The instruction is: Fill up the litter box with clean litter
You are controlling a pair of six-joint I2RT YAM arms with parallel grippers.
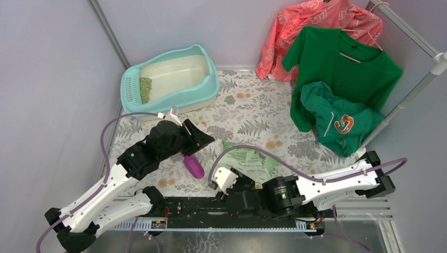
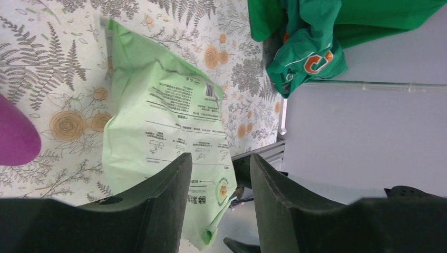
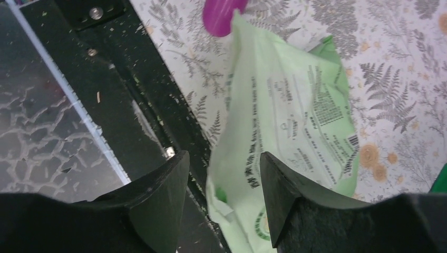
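Note:
The pale green printed litter bag (image 2: pixel 168 126) lies flat, crumpled at its edge, on the floral mat near the front. My left gripper (image 1: pixel 206 136) hangs over the mat left of the bag, fingers parted and empty. My right gripper is above the bag's near edge by the dark front ledge, fingers parted. The turquoise litter box (image 1: pixel 182 95) at the back left has a small patch of greenish pellets (image 1: pixel 145 87) at its left side. A magenta scoop (image 1: pixel 193 166) lies beneath my left arm.
Green shirts (image 1: pixel 337 63) and a coral garment (image 1: pixel 290 26) hang at the right on a white rack (image 1: pixel 400 105). The mat's middle, behind the bag, is clear. A dark ledge (image 1: pixel 190 211) runs along the front.

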